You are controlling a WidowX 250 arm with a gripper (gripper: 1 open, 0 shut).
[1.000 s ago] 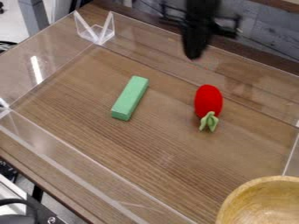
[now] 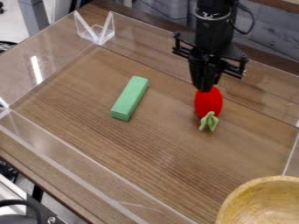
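My black gripper point(image 2: 205, 86) hangs at the upper right with its tip pointing down, just at the top end of a red object with a green leafy end point(image 2: 208, 103), which lies on the wooden table point(image 2: 117, 157). The fingertips look shut, with nothing visible between them; whether they touch the red object I cannot tell. A green rectangular bar point(image 2: 129, 99) lies apart, to the left of the red object.
A clear plastic holder point(image 2: 96, 28) stands at the back left. A yellow bowl point(image 2: 263, 206) sits at the front right corner. The front left of the table is clear.
The gripper has come forward and down from the back of the table to the top of the red object. The objects on the table look unmoved.
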